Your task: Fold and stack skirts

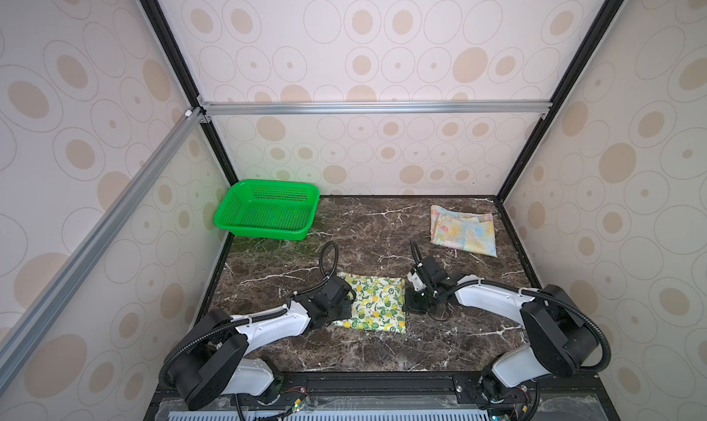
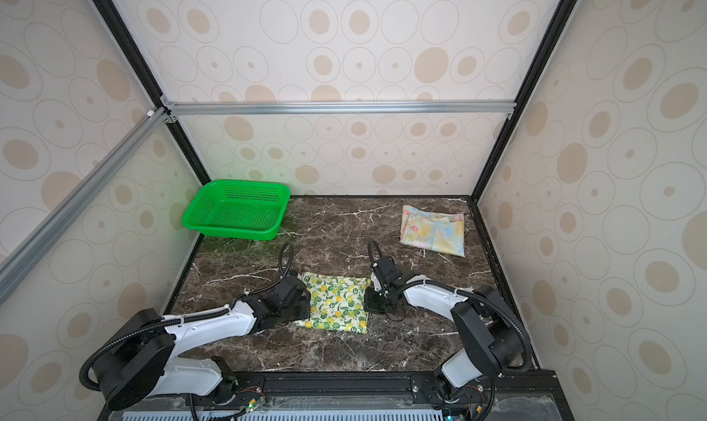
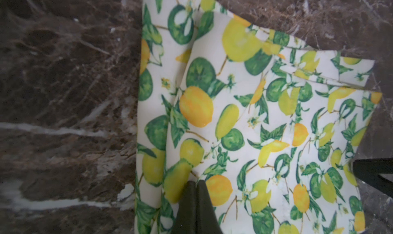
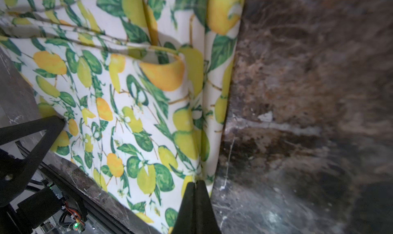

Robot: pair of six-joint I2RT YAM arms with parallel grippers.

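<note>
A folded lemon-print skirt point(image 1: 378, 303) lies on the dark marbled table between my two arms, nearly square to the front edge. At its left side is my left gripper, shut, its fingertips over the cloth near that edge; whether any fabric is pinched does not show. My right gripper, likewise shut, has its tips at the skirt's right edge, and no cloth is clearly visible between them. In the right wrist view, loose layers and creases show along the skirt's far side. Another folded skirt, pastel yellow and blue point(image 1: 464, 231), rests at the back right.
An empty-looking green basket point(image 1: 266, 209) stands at the back left against the wall. Bare table point(image 1: 368, 229) stretches between the basket and the pastel skirt. The two arms flank the lemon skirt closely.
</note>
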